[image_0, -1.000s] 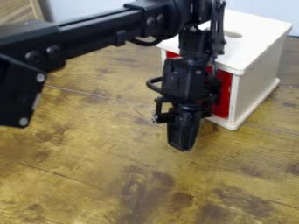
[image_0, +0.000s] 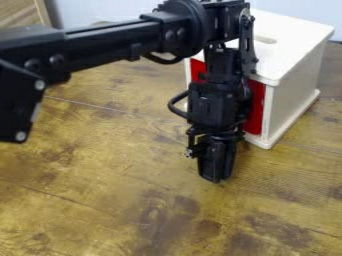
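Note:
My black gripper (image_0: 215, 163) points straight down low over the wooden floor, in front of a white wooden box (image_0: 287, 90) with a red front panel (image_0: 255, 105). Its fingers look shut, and nothing shows between them. The gripper and arm hide much of the red panel. The box has a slot in its top.
Bare wooden floor (image_0: 94, 200) fills the left and front of the view. A pale wall stands behind the box, and a light wooden object (image_0: 19, 14) is at the back left corner.
Over the last second my gripper has moved down and slightly toward the viewer, to a lower place in the view. The box has not moved.

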